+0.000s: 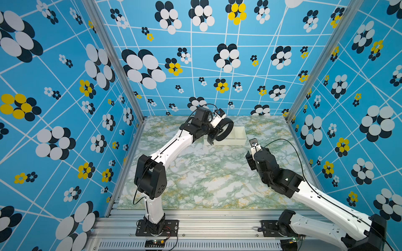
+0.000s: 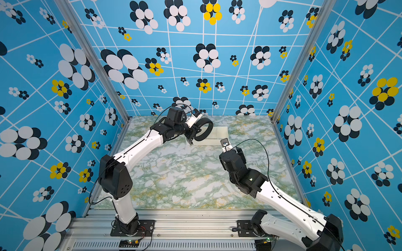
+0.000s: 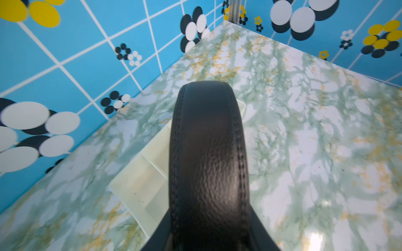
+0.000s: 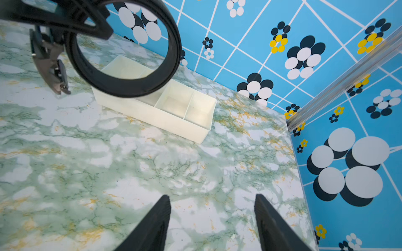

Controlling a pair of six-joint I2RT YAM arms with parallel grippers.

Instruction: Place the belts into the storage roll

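A black leather belt [image 4: 125, 87], coiled into a ring with stitched edges, hangs in the air in my left gripper [image 1: 214, 134], which is shut on it. Its broad outer face fills the middle of the left wrist view, where the belt [image 3: 207, 159] hides my left fingertips. Behind and below the ring lies the cream storage box [image 4: 155, 116], split into several compartments; the right-hand compartments that show are empty, while others are partly hidden by the belt. My right gripper is open over the table, nothing between its fingers.
Around the box the green-and-white marbled table [image 4: 167, 175] is bare, with wide free room in front. Patterned blue walls [image 1: 226, 54] close in the back and sides. The right arm's forearm [image 1: 322, 194] reaches in from the front right.
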